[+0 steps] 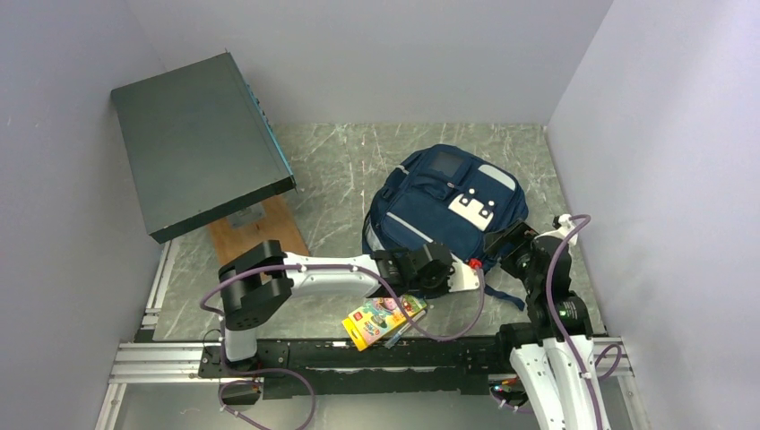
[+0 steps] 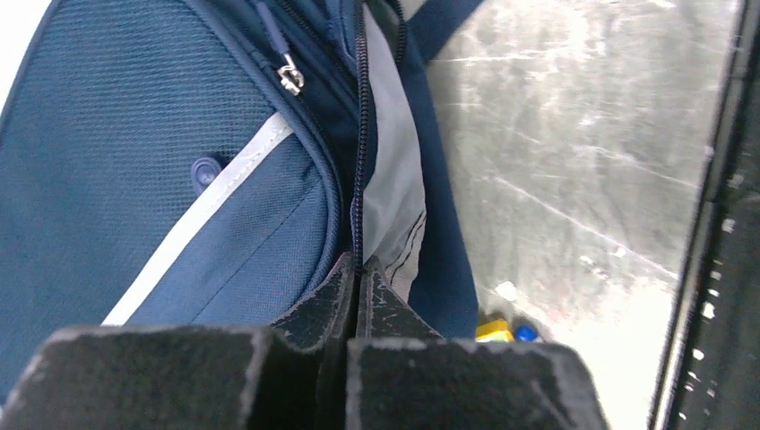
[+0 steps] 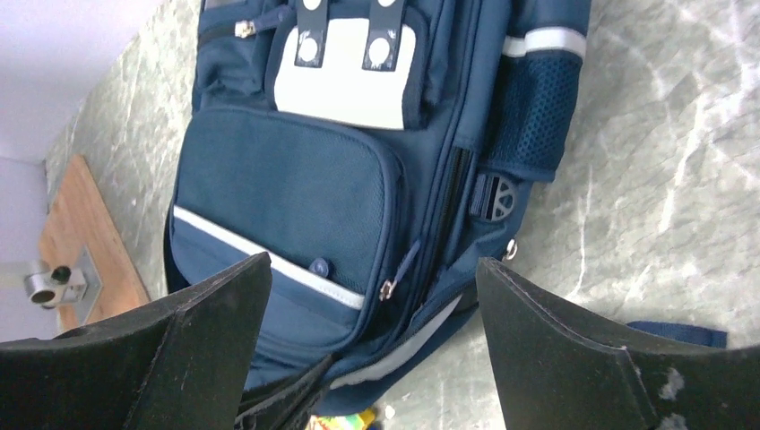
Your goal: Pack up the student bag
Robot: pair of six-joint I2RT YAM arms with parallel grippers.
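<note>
The navy backpack (image 1: 430, 206) lies on the marble table, its front pocket (image 3: 269, 197) and zip visible. In the left wrist view my left gripper is shut at the zipped edge of the bag, beside a light grey lining; whether any thin fabric is between its fingertips cannot be told. In the top view it sits at the bag's lower edge. My right gripper is part open above the bag's right side, nothing visible between its fingers. A yellow picture pack (image 1: 376, 318) and a pen (image 1: 399, 333) lie below the bag, partly under the left arm.
A dark slanted box (image 1: 202, 143) stands at the left over a wooden board (image 1: 260, 233). Grey walls close the back and sides. Bare marble (image 1: 323, 161) shows left of and behind the bag.
</note>
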